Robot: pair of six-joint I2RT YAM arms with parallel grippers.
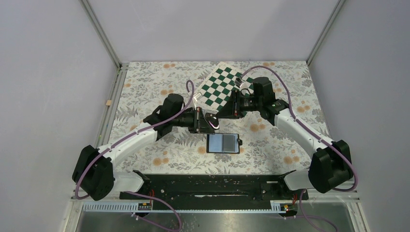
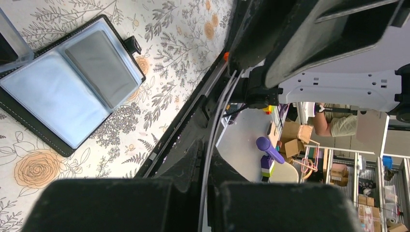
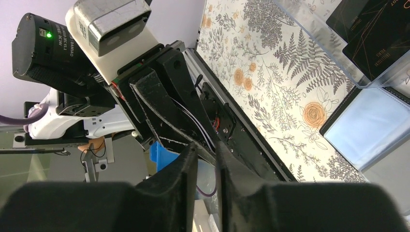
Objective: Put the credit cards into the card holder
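Observation:
Edge-on in the left wrist view, a thin card [image 2: 211, 145] rises from between the closed fingers of my left gripper. From above, a dark card [image 1: 212, 122] with a pale glare spans the space between both grippers. My right gripper is part open, with a narrow gap between its fingertips near the card. The card holder [image 1: 223, 143] lies open on the table, just in front of the grippers; its pale blue pocket [image 2: 58, 94] and grey pocket [image 2: 101, 67] look empty. More black cards [image 3: 382, 41] sit in a clear tray [image 3: 333, 55].
The clear tray borders the holder's back side and is mostly covered by my arms from above. A green-and-white checkered sheet [image 1: 218, 87] lies behind. Flowered cloth [image 1: 145, 116] is free on both sides. A black clasp [image 2: 132, 45] sticks out from the holder's edge.

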